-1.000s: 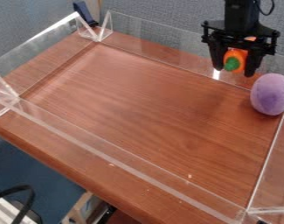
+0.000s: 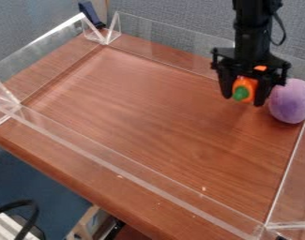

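Note:
My black gripper (image 2: 244, 77) hangs over the back right of the wooden surface, its fingers around an orange toy (image 2: 242, 93) with a green part, which looks like a carrot seen end-on. Just right of it, a round purple object (image 2: 291, 101) rests on the surface, partly behind or touching the gripper; I cannot tell which.
Low clear plastic walls (image 2: 142, 176) border the wooden surface (image 2: 136, 112), which is bare on the left and centre. A dark object (image 2: 89, 14) stands outside the back left corner. A black cable (image 2: 23, 208) lies off the front left.
My gripper and the orange toy have moved down in the view, toward the front, and now sit lower beside the purple object.

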